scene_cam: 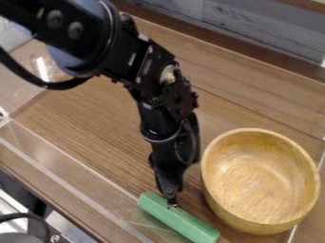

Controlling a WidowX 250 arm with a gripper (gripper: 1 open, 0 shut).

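My black gripper (170,195) points down at the lower middle, its fingertips just above the upper end of a green rectangular bar lying on a clear strip at the front edge. The gripper looks shut, with nothing visible between its fingers. To the right of the gripper sits a large pale wooden bowl (259,169), empty.
The wooden tabletop (83,109) is clear to the left and behind the arm. A grey plank wall (241,28) runs along the back. A black cable loops at the lower left corner.
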